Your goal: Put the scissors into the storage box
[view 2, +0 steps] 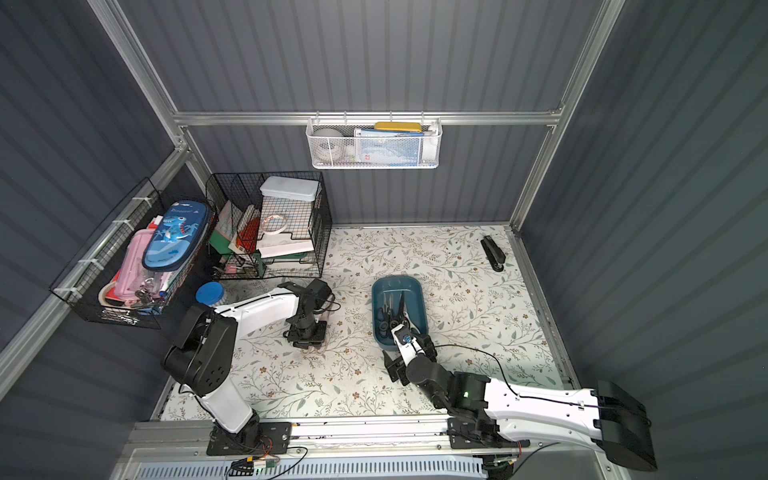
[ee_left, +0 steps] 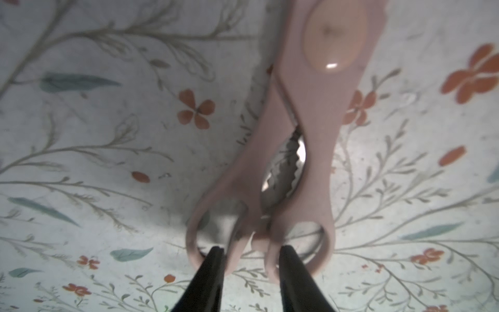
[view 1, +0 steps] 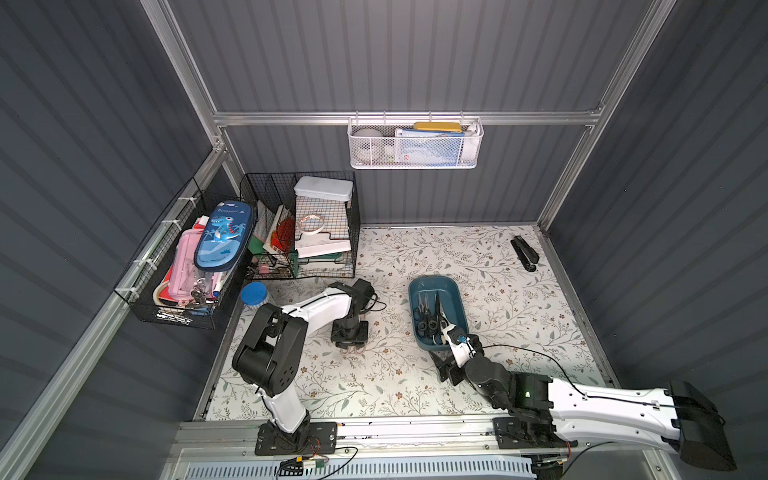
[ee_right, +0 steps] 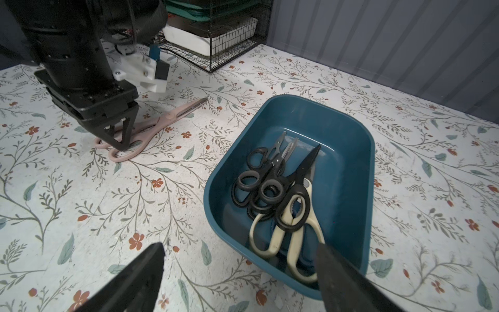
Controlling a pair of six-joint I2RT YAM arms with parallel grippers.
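Note:
Pink scissors lie on the floral surface left of the blue storage box, blades toward the back. My left gripper is down over their handles, fingers apart, one at each ring; it hides much of the scissors in the top views. The box holds several black and cream scissors. My right gripper is at the box's near side, its blurred fingers apart with nothing gripped visible.
Black wire baskets with stationery stand at the back left, a blue-lidded container nearby. A stapler lies at the back right. The right side is mostly clear.

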